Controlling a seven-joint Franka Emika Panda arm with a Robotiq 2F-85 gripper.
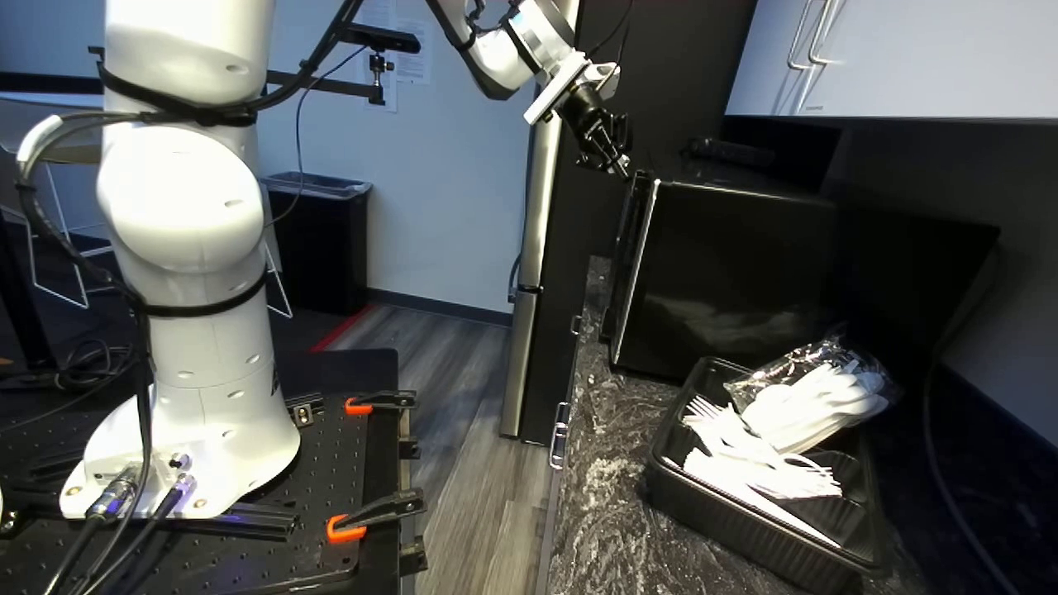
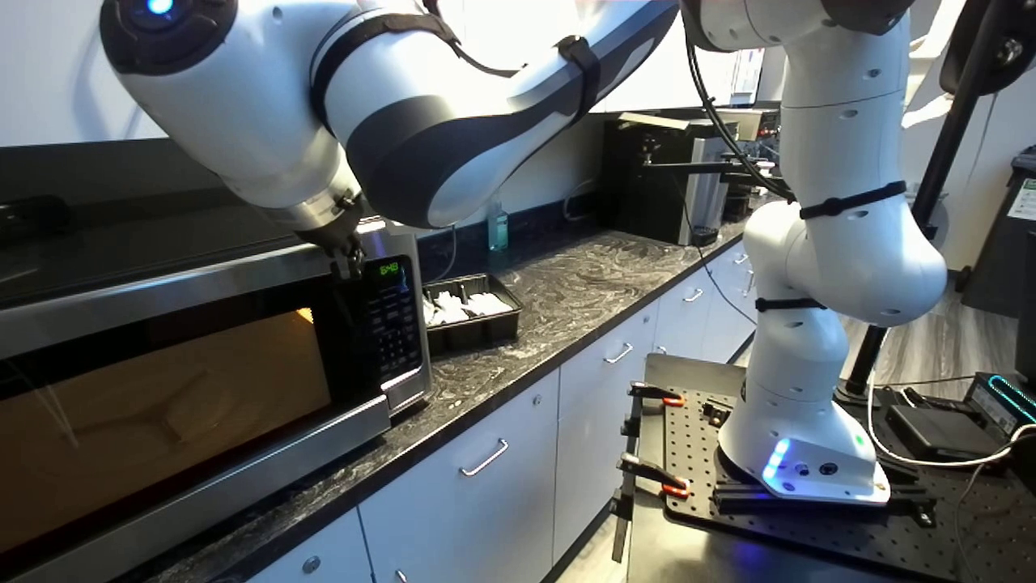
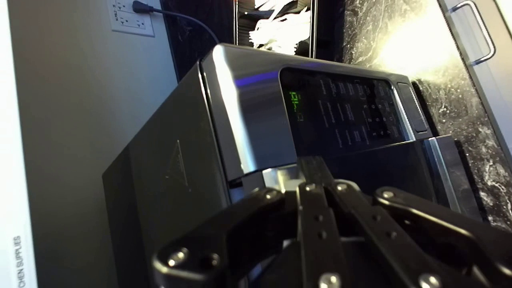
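The microwave has a silver-framed door with a dark window, its keypad side facing the cutlery tray. In exterior view 1 the door stands slightly ajar from the microwave's body. At the door's upper edge by the keypad, my gripper points downward, fingers together. The wrist view has the gripper shut over the top front of the microwave, with nothing visible between its fingers. Exact contact with the door is hidden there.
A black tray of white plastic cutlery stands on the dark marbled counter beside the microwave. Cabinets hang above. Farther along, the counter has a clear stretch.
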